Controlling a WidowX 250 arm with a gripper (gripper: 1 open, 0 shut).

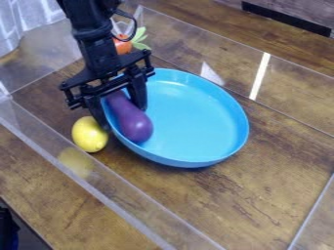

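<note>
The black gripper [107, 84] hangs over the left rim of a blue plate [198, 127], its fingers around the upper end of a purple eggplant [132, 124] lying in the plate. Whether the fingers press on the eggplant is unclear. A yellow lemon-like object [90, 135] lies on the wooden table just left of the plate.
An orange carrot with green top [123, 45] lies behind the arm. Clear plastic walls edge the area at lower left and at the right. The wooden table [255, 195] is bare to the right and front of the plate.
</note>
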